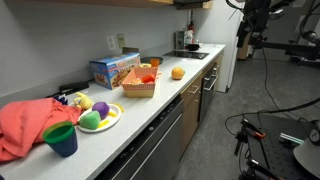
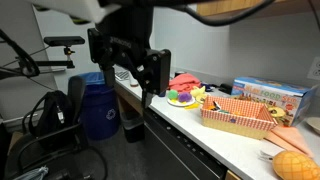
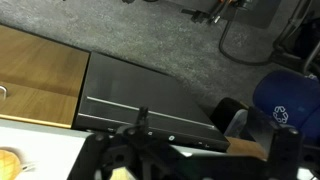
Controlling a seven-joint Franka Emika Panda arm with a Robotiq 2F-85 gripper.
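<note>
My gripper (image 1: 251,38) is high at the right edge of exterior view 1, out over the floor and apart from the counter. In exterior view 2 its dark body fills the upper left, in front of the counter. The wrist view looks down on drawer fronts (image 3: 150,95) and grey floor, with the open fingers along the bottom edge and nothing seen between them. On the counter (image 1: 150,108) sit a woven basket (image 1: 140,83) holding small items, an orange round item (image 1: 178,73) and a plate of toy food (image 1: 103,121).
A red cloth (image 1: 28,128), a green cup (image 1: 62,139) and a blue box (image 1: 115,68) also occupy the counter. A blue bin stands on the floor beyond its end. Clear counter surface runs along the front edge.
</note>
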